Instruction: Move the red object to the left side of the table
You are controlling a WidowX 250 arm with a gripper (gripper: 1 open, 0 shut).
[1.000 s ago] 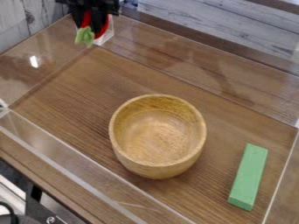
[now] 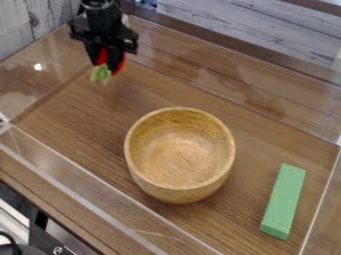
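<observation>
Near the back left of the table, my gripper (image 2: 106,62) is shut on the red object (image 2: 115,61). Only part of the red object shows, because the dark fingers cover much of it. A pale green part (image 2: 100,74) shows at its lower left end. Whether the object touches the table or hangs just above it, I cannot tell from this view.
A round wooden bowl (image 2: 138,149), empty, stands in the front middle. To its right lies a green block (image 2: 282,201). Bare tabletop (image 2: 80,115) stretches between the gripper and the bowl. A raised edge runs along the back.
My gripper has come down and toward the camera with the red object in it. The bowl and the green block have stayed in place.
</observation>
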